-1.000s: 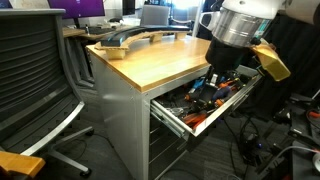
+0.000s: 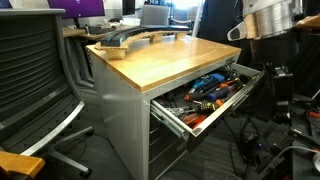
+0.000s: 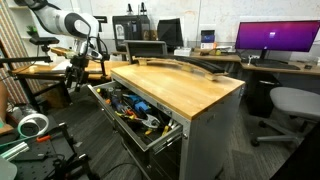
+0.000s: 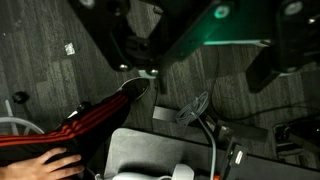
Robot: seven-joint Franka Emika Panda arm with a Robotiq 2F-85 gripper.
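My gripper shows at the top of the wrist view, its dark fingers spread apart and only floor visible between them. In exterior view 1 it hangs at the right side, pointing down, clear of the pulled-out drawer. Several hand tools fill that drawer, some with red, orange or blue handles. From the other side, exterior view 2 shows the same open drawer full of tools. The tools do not show in the wrist view.
The cabinet's wooden top carries a long dark-and-wood object. An office chair stands left of it. Near the arm sits a person; a hand shows below the gripper. Cables lie on the floor.
My gripper has moved right, from over the drawer to beyond its right side, and the wrist has turned. The tools and drawer look much the same, with more of the drawer now uncovered.
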